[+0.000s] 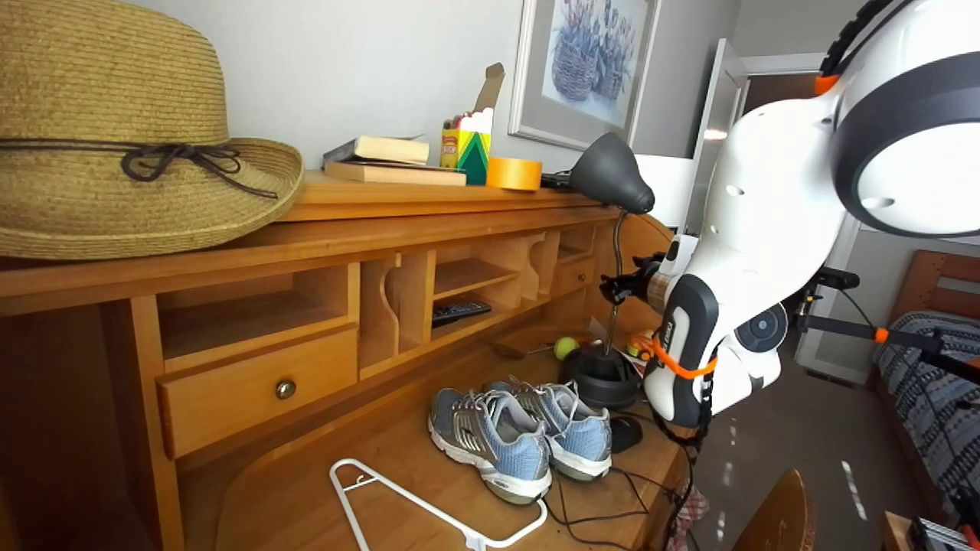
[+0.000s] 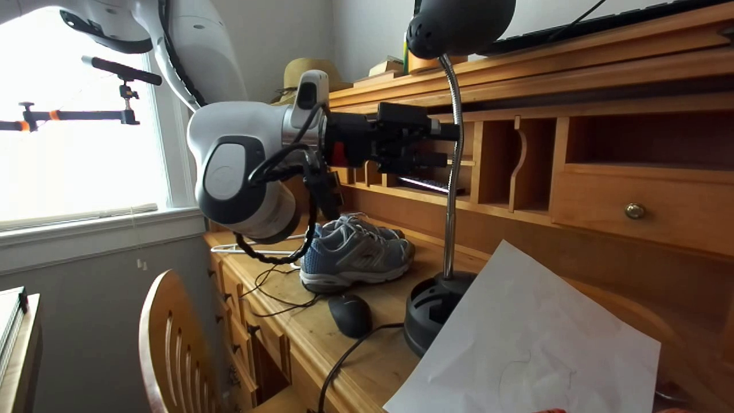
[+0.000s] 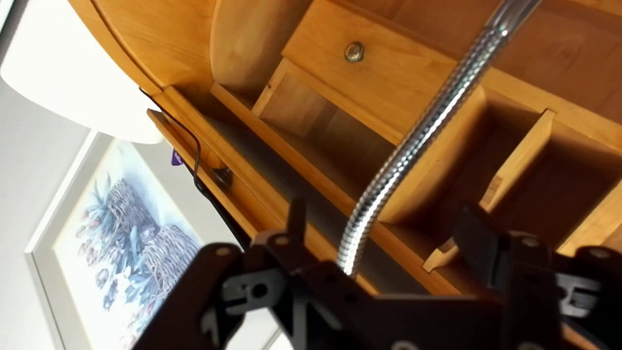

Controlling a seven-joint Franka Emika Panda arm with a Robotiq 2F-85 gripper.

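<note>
A black desk lamp [image 1: 612, 174] with a bendable silver neck [image 2: 452, 206] stands upright on the desk, its round black base [image 2: 423, 313] beside the shoes. My gripper is open at the upper part of the neck. In the wrist view the ribbed neck [image 3: 417, 137] runs through the gap between the fingers, nearer to the left one, with clear space on the right. Exterior view 2 has the fingertips [image 2: 451, 132] level with the neck; whether they touch it I cannot tell.
Running shoes [image 1: 496, 445], a white hanger [image 1: 418, 503] and a black mouse [image 2: 351, 315] share the desk [image 1: 294, 496]. Paper [image 2: 543, 337] lies by the lamp base. Behind the neck are wooden cubbies [image 2: 537, 165]; a straw hat [image 1: 110, 119] sits on top.
</note>
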